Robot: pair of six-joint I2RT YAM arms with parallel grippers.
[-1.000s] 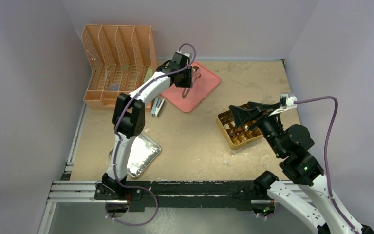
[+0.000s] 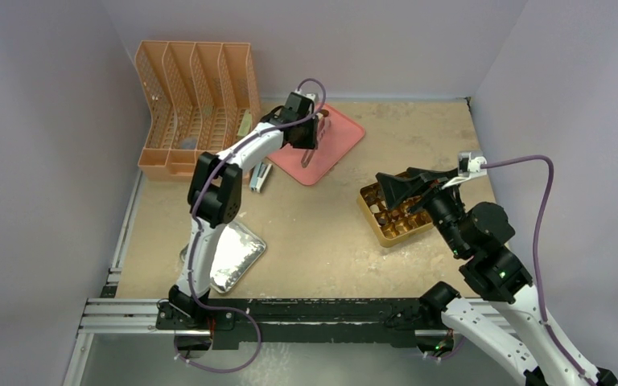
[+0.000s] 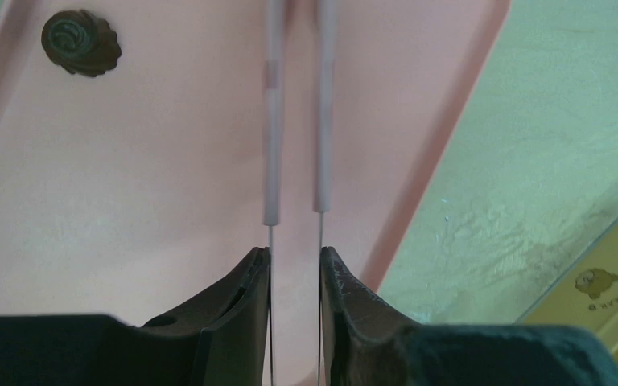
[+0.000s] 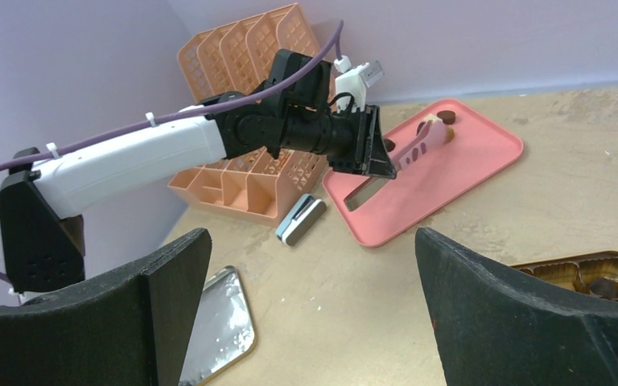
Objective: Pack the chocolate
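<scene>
Pink-grey tongs are clasped in my left gripper, their two arms apart in the left wrist view. They reach over the pink tray (image 4: 483,165) towards several chocolates at its far end. One dark swirled chocolate (image 3: 80,42) sits on the tray, left of the tongs. Another, a round brown chocolate (image 4: 447,117), lies just beyond the tong tips. Whether the tips touch a chocolate, I cannot tell. My right gripper stands open and empty above the gold chocolate box (image 2: 384,240), whose compartments it partly hides from above. A dark chocolate (image 4: 603,287) sits in one compartment.
An orange divided rack (image 2: 157,161) stands back left, close to the left arm. A stapler (image 2: 260,177) lies in front of it. The silver tray (image 2: 237,257) is at front left. Bare table stretches between pink tray and gold box.
My left gripper and the tongs shifted slightly towards the front and right over the tray. The right arm has barely moved. Other things lie where they were.
</scene>
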